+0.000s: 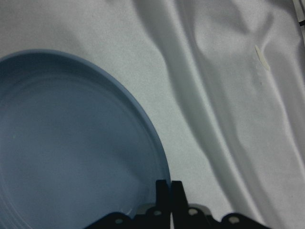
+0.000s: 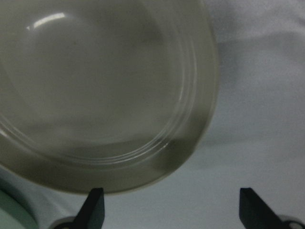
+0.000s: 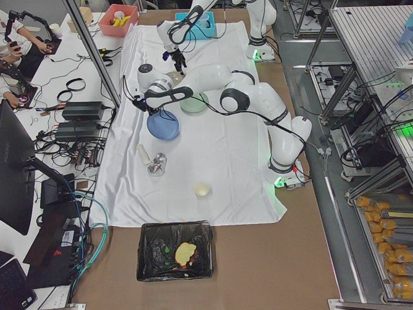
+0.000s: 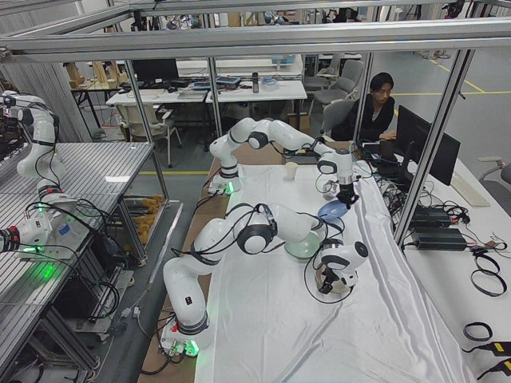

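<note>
A blue plate [image 3: 162, 128] is held up above the white cloth, and my left gripper is shut on its rim; the plate fills the left of that wrist view. A beige plate [image 2: 95, 81] lies below my right gripper, which is open, its fingers apart just beyond the rim. A green plate [image 3: 193, 105] lies between the two, partly hidden by an arm.
Near the blue plate lie a pale cylinder [image 3: 143, 154], a crumpled silvery object [image 3: 157, 166] and a small cream bowl [image 3: 201, 189]. A black tray [image 3: 155, 258] sits at the front; a blue bin [image 3: 205, 31] and red bin [image 3: 126, 18] are at the back.
</note>
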